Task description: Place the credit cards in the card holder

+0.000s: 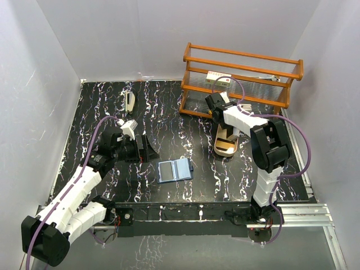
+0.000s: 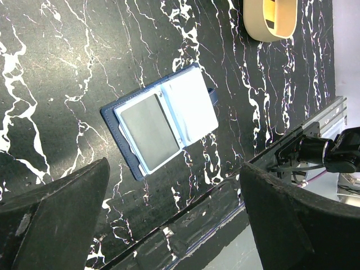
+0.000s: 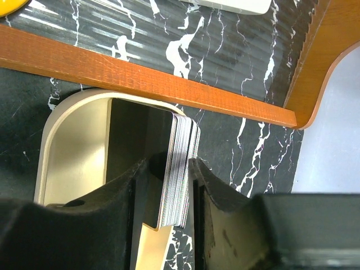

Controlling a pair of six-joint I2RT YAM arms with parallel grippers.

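Observation:
In the right wrist view a stack of cards [image 3: 180, 163] stands in a cream box [image 3: 73, 140], its pale edges showing beside a dark divider. My right gripper is over the box, its fingers part open at the stack; whether anything is between them is unclear. In the top view my left gripper [image 1: 144, 148] hangs open, left of the blue card holder [image 1: 174, 170], which lies open on the table; in the left wrist view the holder [image 2: 152, 129] shows a grey pocket and a white side.
A wooden rack [image 1: 243, 54] stands at the back right, close above the cream box, holding a white box [image 1: 218, 78]. A small device [image 1: 129, 101] lies at the back left. The blue card holder is near the table's middle.

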